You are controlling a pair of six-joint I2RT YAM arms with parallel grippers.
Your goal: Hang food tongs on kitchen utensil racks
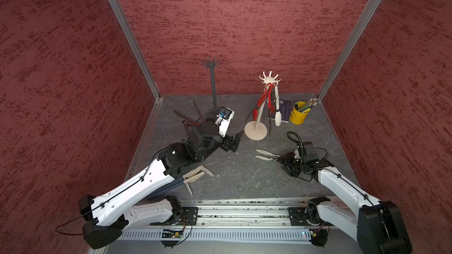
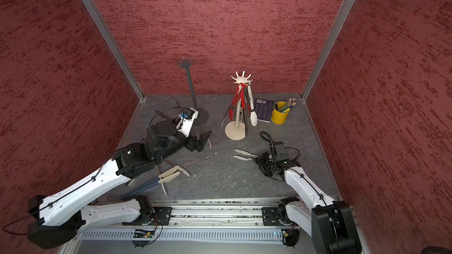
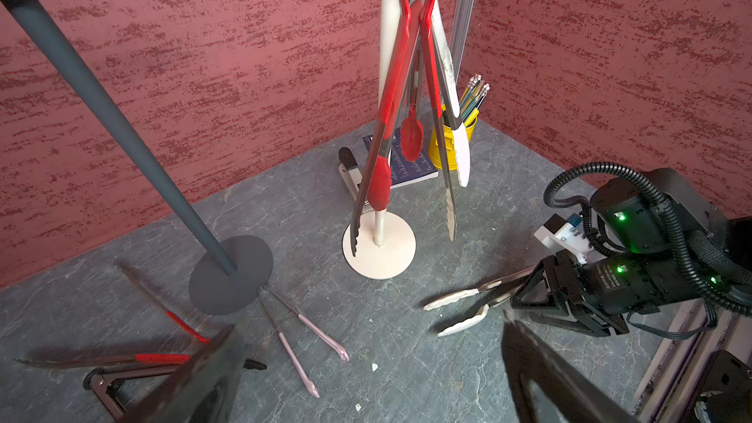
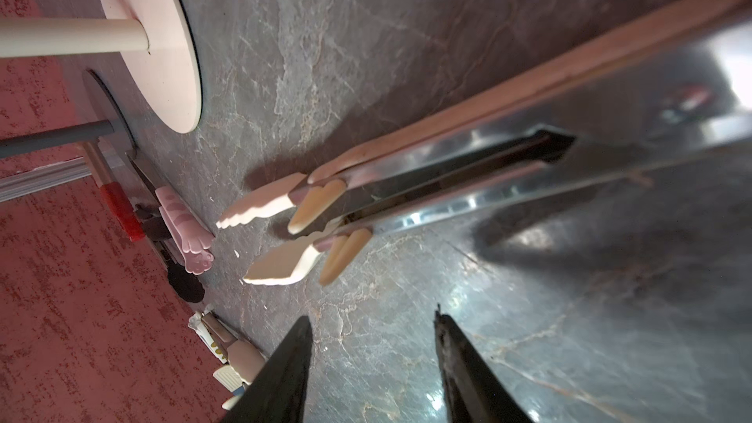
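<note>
Silver tongs with cream tips point(image 4: 438, 209) lie on the table before the white rack point(image 1: 255, 132). My right gripper is close by the tongs, its fingers point(image 4: 286, 372) apart and nothing between them; contact with the tongs cannot be made out. From the white rack hang red-handled tongs point(image 3: 396, 70) and white-tipped tongs point(image 3: 462, 152), with another red-tipped pair point(image 3: 411, 137) behind. My left gripper is held open and empty above the table, left of the white rack's base. A dark rack point(image 3: 141, 125) stands bare at the far left.
On the table lie pink-tipped tongs point(image 3: 293, 354), red and dark tongs point(image 3: 160, 358) and, nearer the front, beige-tipped blue tongs point(image 1: 194, 176). A book point(image 1: 284, 108) and a yellow cup of pencils occupy the back right. The front middle is clear.
</note>
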